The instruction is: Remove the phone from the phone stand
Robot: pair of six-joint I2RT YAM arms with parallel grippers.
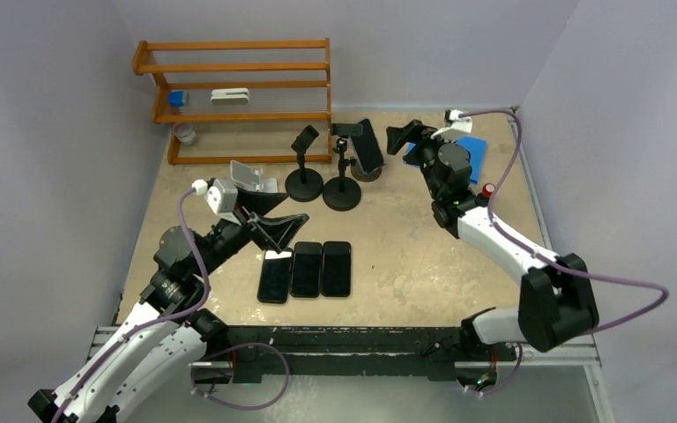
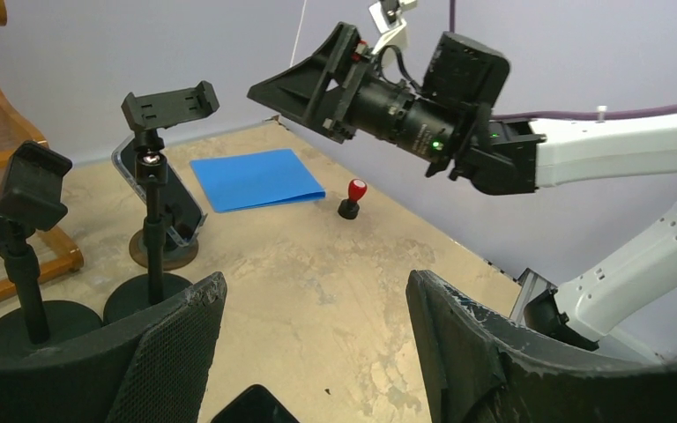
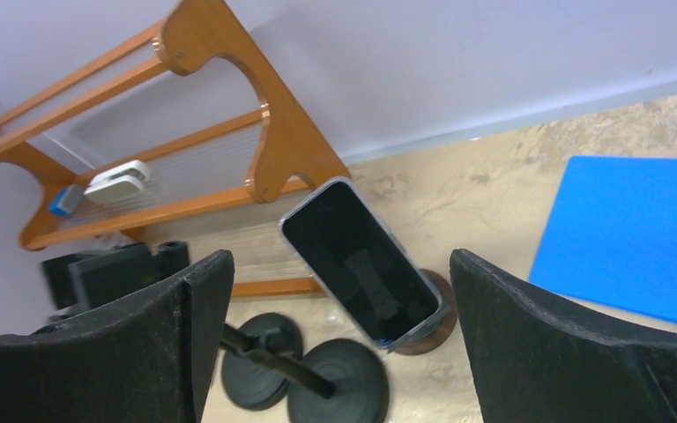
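Observation:
A dark phone (image 1: 366,144) leans in a round-based stand (image 1: 367,174) at the back, right of two black holders. My right gripper (image 1: 405,141) hangs open and empty just right of it, raised above the table; in the right wrist view the phone (image 3: 357,260) shows between the open fingers, farther off. My left gripper (image 1: 280,211) is open with nothing between its fingers, over the front left of the table, near three phones (image 1: 306,269) lying flat in a row.
Black holders (image 1: 303,182) stand beside the phone stand, a wooden rack (image 1: 238,118) at the back left. A blue folder (image 3: 621,229) and red-topped stamp (image 2: 355,193) lie to the right. The middle right table is clear.

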